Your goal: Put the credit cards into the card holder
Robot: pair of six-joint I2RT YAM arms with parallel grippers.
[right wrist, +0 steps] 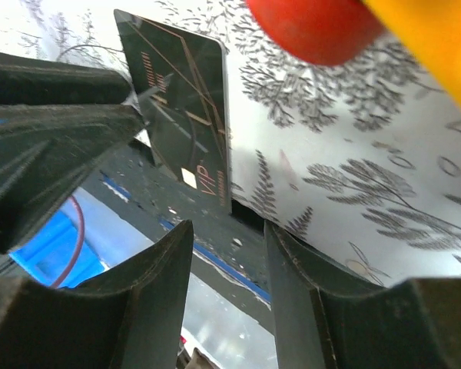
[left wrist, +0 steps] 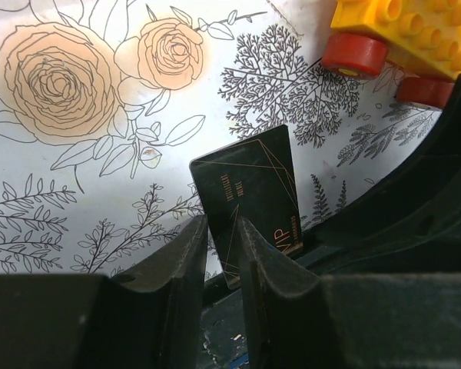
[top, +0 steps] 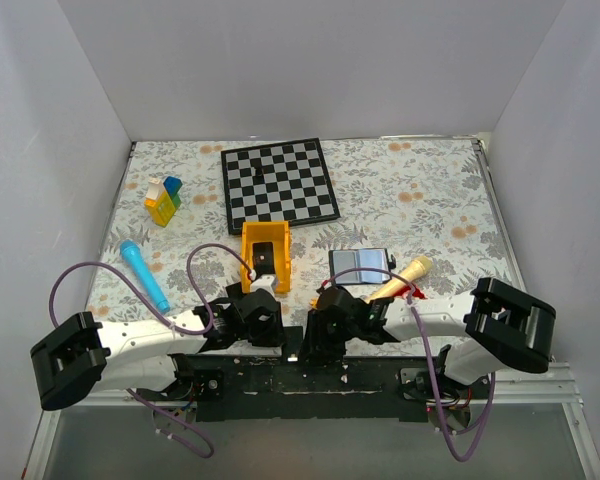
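A black card with thin gold lines and "VIP" print lies at the table's front edge, its near end reaching the dark border. My left gripper is at the card's left edge, its fingers a little apart; in its wrist view they overlap the card, and contact cannot be told. From the other side comes my right gripper, open and empty, just short of the card's VIP end. In the top view the arms partly hide the card. A flat, black-edged wallet-like thing with pale blue-grey panels lies behind the right arm; it may be the card holder.
A yellow tray holding a black item stands behind the left arm. A blue microphone-like toy lies at left, a cream cylinder beside the right arm. Farther back are a chessboard and toy blocks. The back right is clear.
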